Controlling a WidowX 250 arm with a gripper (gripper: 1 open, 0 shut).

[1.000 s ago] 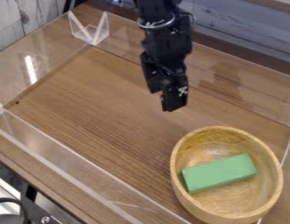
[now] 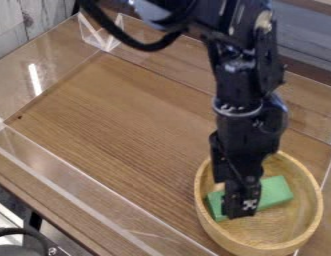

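My black gripper (image 2: pixel 239 190) is lowered into a round tan bowl (image 2: pixel 301 225) at the lower right, open, with its fingers over a green rectangular block (image 2: pixel 268 193) that lies in the bowl. The gripper hides part of the block; whether the fingers touch it is unclear.
A clear angular plastic piece (image 2: pixel 101 30) stands at the top left of the wooden table (image 2: pixel 114 130). The table's middle and left are otherwise bare. A dark cable (image 2: pixel 32 240) shows at the lower left corner.
The gripper has come down and forward from above the middle of the table into the bowl, over the green block.
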